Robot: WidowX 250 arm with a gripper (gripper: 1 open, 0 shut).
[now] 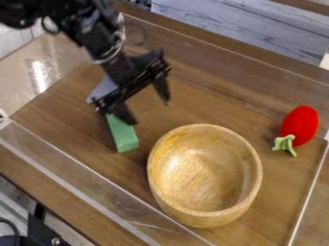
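Observation:
My gripper (pixel 139 88) is open, its dark fingers blurred, just above and over the upper end of a green rectangular block (pixel 123 135) lying on the wooden table. A wide wooden bowl (pixel 203 173) sits at the lower right of the block. A red pepper-like object (pixel 299 123) with a green stem lies at the right.
The wooden table (pixel 218 86) has free room behind the bowl and in the middle. A raised edge runs along the lower left and right side, and a pale panel lines the back.

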